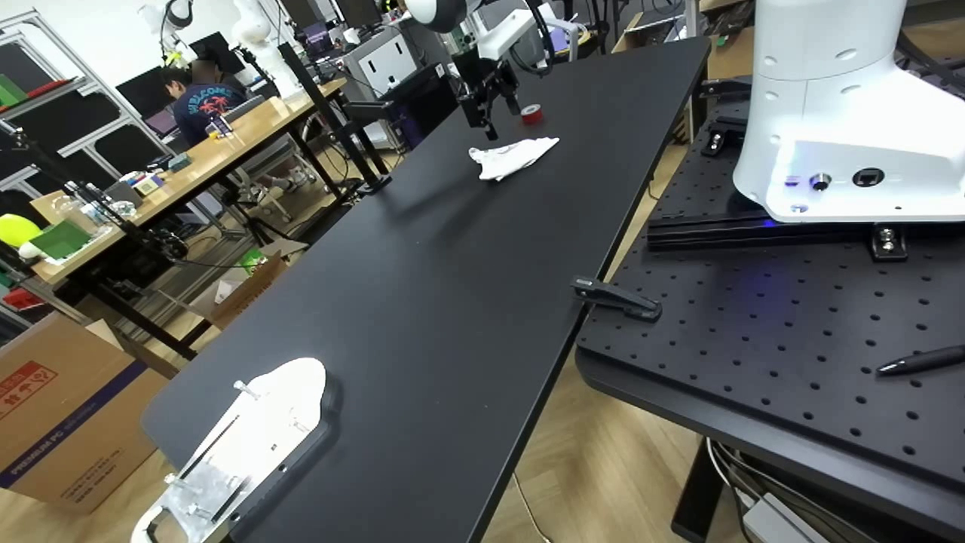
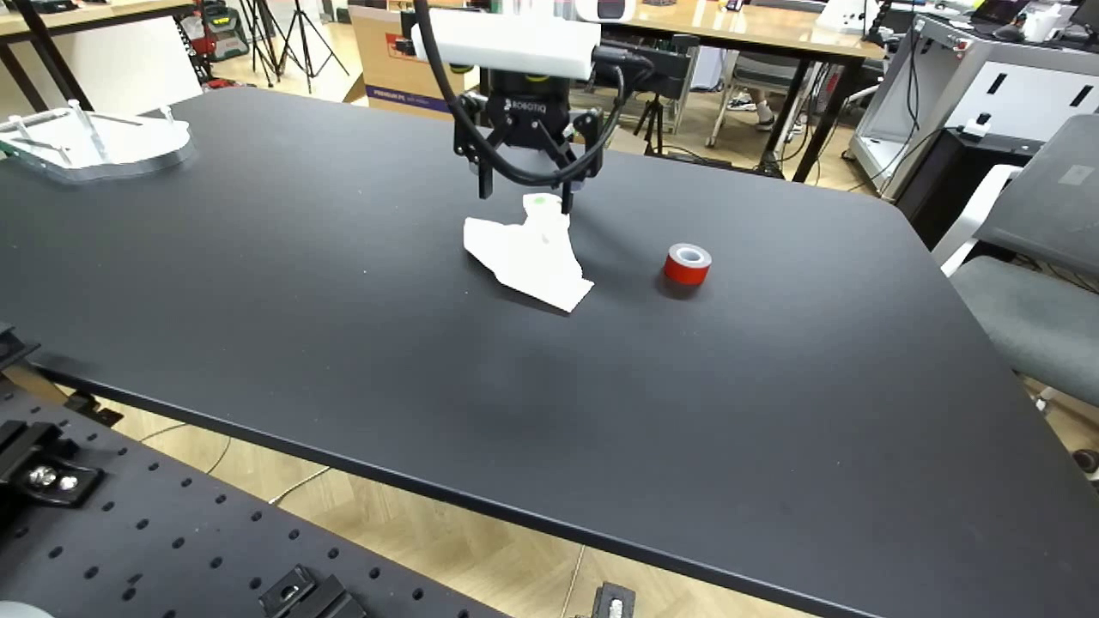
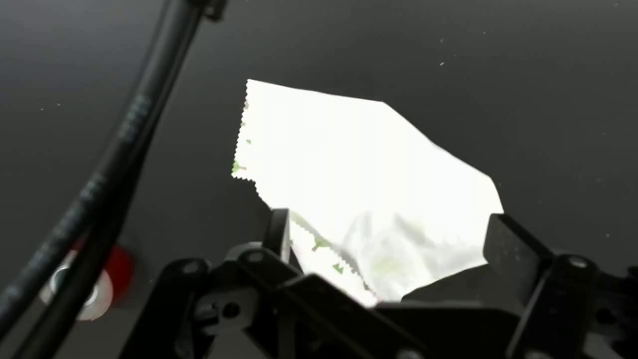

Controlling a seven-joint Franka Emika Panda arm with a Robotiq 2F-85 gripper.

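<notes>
A crumpled white wrapper (image 2: pixel 531 257), with zigzag edges and small green prints, lies on the black table. My gripper (image 2: pixel 526 201) is open and hangs low over the wrapper's far side. In the wrist view the wrapper (image 3: pixel 359 161) fills the middle, and its crumpled lower part shows between the two spread fingers of my gripper. Exterior view 1 has the gripper (image 1: pixel 493 127) above and behind the wrapper (image 1: pixel 511 159). Whether the fingertips touch it, I cannot tell.
Near the wrapper stands a red tape roll (image 2: pixel 687 264), partly behind a cable in the wrist view. A white board with pegs (image 1: pixel 262 434) sits at the table's far end. Between them the table (image 1: pixel 407 299) is bare.
</notes>
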